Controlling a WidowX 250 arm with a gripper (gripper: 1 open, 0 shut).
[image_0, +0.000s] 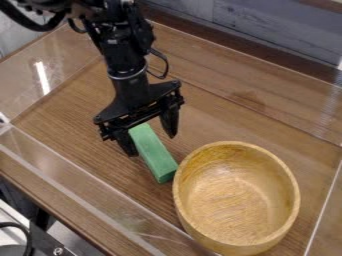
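A black robot gripper (144, 134) hangs open over a green oblong block (156, 156) lying on the wooden table (67, 120). Its fingers straddle the upper end of the block, low and close to it; whether they touch it is not clear. A yellow bowl (235, 196) sits just to the right of the block, toward the front.
The table is clear to the left and behind the gripper on the right. A grey wall (267, 25) runs along the back. A dark cable lies at the lower left corner.
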